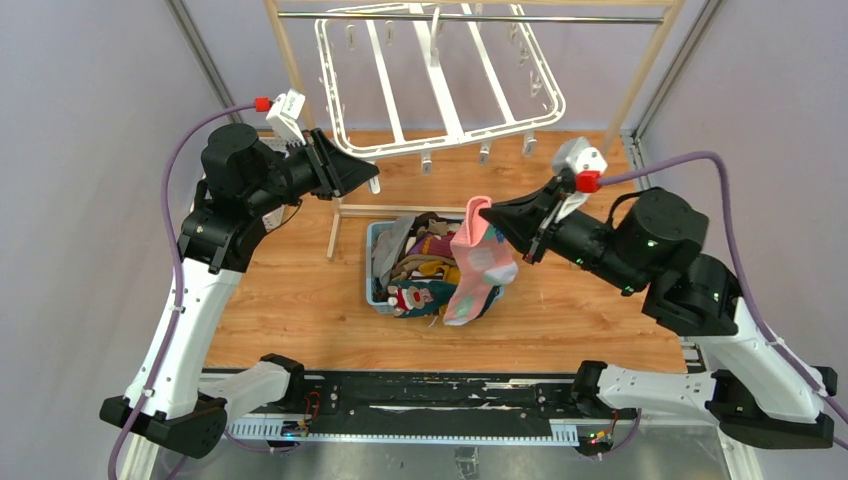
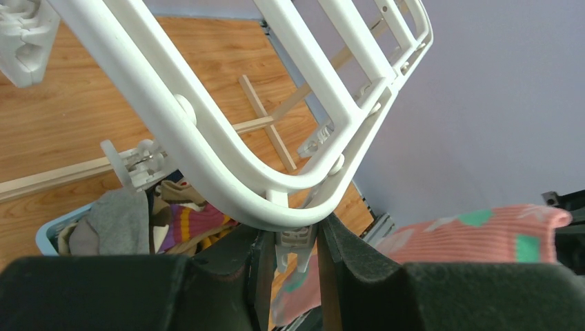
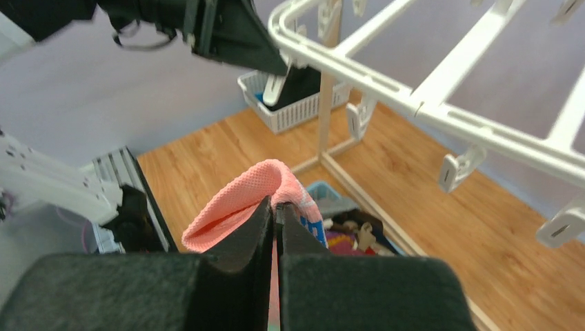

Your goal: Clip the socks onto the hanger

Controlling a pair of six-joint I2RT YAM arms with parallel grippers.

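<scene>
A white hanger [image 1: 440,75] with several clips hangs from the metal rod. My left gripper is shut on a white clip [image 2: 295,249] below the hanger's rounded near-left corner; the clip's lower ends poke out between the fingers. From my right gripper, shut on its top edge, hangs a pink sock [image 1: 478,265] with white and green patches. In the right wrist view the cloth folds over at the fingertips. The sock dangles in front of the blue bin [image 1: 371,285], to the right of and lower than the left gripper.
Several other socks fill the bin, among them a dark green one with a reindeer [image 1: 425,295]. A wooden frame [image 1: 650,60] carries the rod [image 1: 600,19]. A white basket [image 3: 296,114] stands behind the left arm. Wooden floor lies clear on both sides.
</scene>
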